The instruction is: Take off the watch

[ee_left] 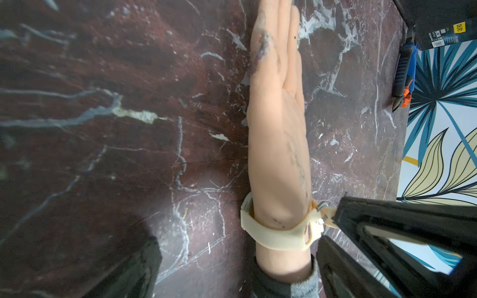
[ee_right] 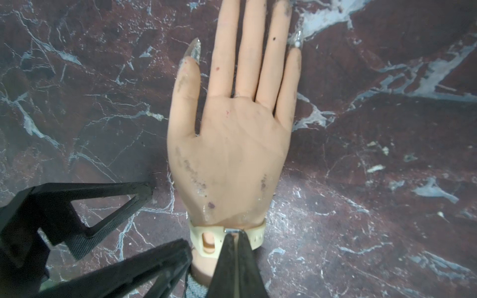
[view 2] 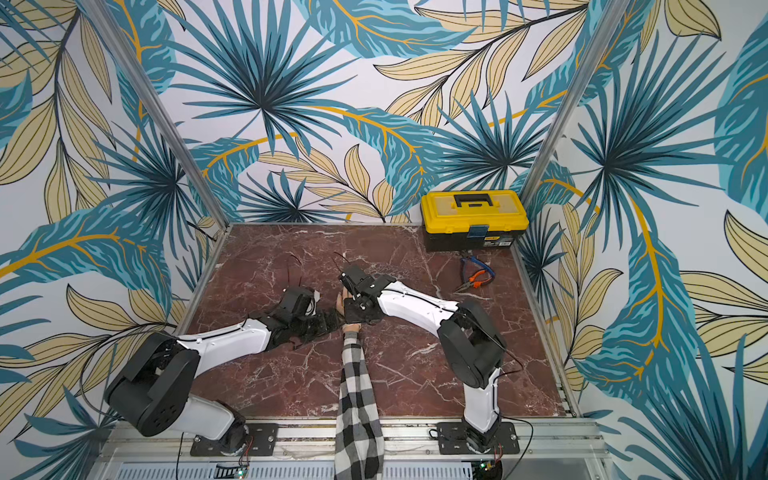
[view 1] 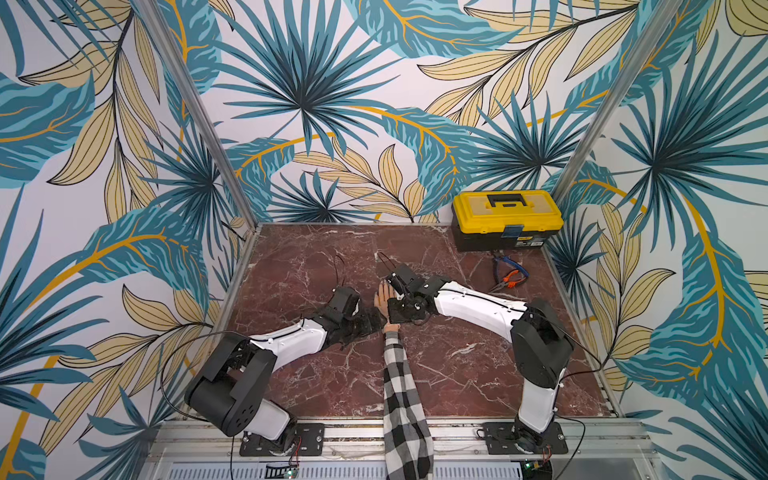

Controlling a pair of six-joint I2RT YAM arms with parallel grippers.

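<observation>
A mannequin hand (ee_right: 231, 149) lies palm up, wearing a cream watch strap (ee_left: 278, 237) around its wrist; the watch face is hidden. At the strap's metal buckle (ee_right: 233, 230), the tips of my right gripper are together. In the left wrist view a short piece of strap (ee_left: 328, 215) reaches those tips, but whether it is pinched is unclear. My left gripper stands open from the thumb side, fingers wide apart. The wrist is between them, nearer the right-hand finger (ee_left: 337, 263).
A checked sleeve (view 1: 406, 408) runs from the wrist to the front edge. Pliers (view 1: 509, 274) lie before a yellow toolbox (view 1: 508, 214) at the back right. Both arms crowd the wrist; the marble table (view 1: 296, 248) is bare at the back left.
</observation>
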